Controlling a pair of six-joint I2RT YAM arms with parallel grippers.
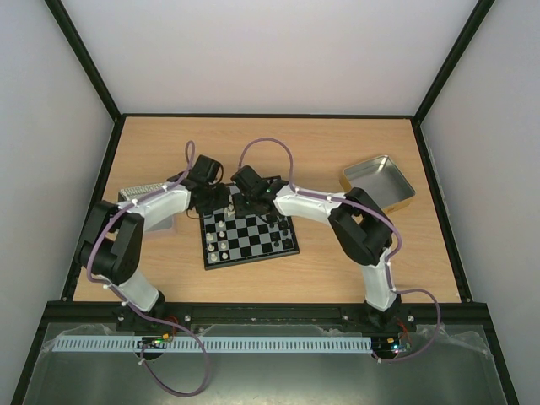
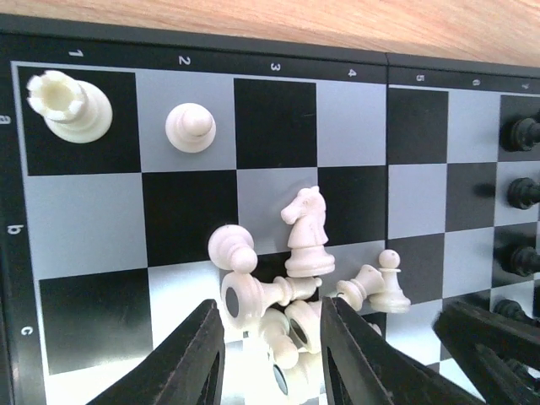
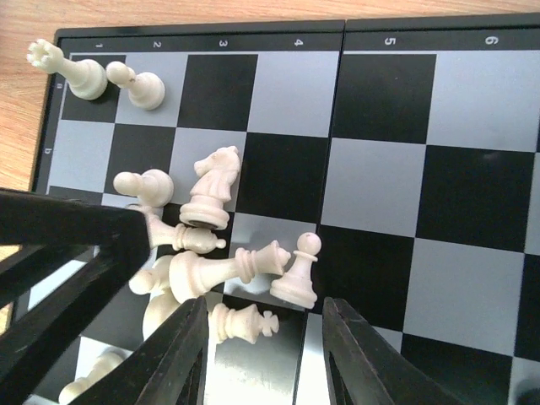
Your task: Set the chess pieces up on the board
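A chessboard (image 1: pixel 257 253) lies mid-table. White pieces lie heaped on it: a knight (image 2: pixel 306 232) lies on its side, a pawn (image 3: pixel 296 278) lies on its side, others lie tipped, like a king. A white rook (image 2: pixel 69 108) and pawn (image 2: pixel 191 126) stand along one edge. My left gripper hovers over the pile, fingers apart; my right gripper is over the same pile, fingers apart, with a lying piece behind them. Neither visibly holds a piece. Black pieces (image 2: pixel 523 194) stand at the board's other side.
A metal tray (image 1: pixel 377 180) sits at the right. A light container (image 1: pixel 135 196) is at the left, partly behind the left arm. Both grippers are close together over the board. The table's front is clear.
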